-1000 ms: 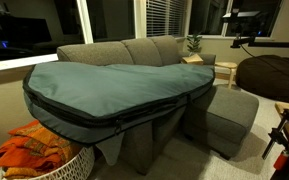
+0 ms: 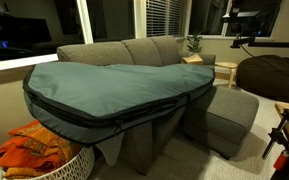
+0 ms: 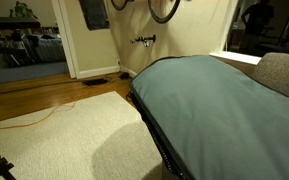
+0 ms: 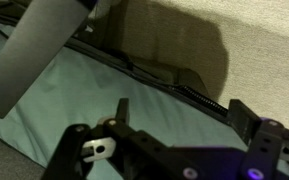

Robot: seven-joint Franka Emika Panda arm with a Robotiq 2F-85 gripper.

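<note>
A long teal padded bag [image 2: 114, 88] with a black zipped edge lies across the grey sofa. Its broad top [image 3: 219, 105] fills the right of exterior view 2. From the wrist, the teal fabric [image 4: 104, 100] lies beneath my gripper, and the black zipped edge [image 4: 149, 80] runs diagonally between the fabric and pale carpet. The two dark fingers [image 4: 122, 112] stand wide apart, and nothing shows held between them. How far they are above the bag is hard to tell. A grey flat piece [image 4: 34, 50] crosses the upper left of the wrist view.
An orange cloth [image 2: 34, 148] fills a white basket [image 2: 76, 168] beside the sofa [image 2: 219, 115]. Pale carpet [image 3: 79, 135] lies open beside the bag. A bicycle wheel [image 3: 164, 8] hangs above it near the wall.
</note>
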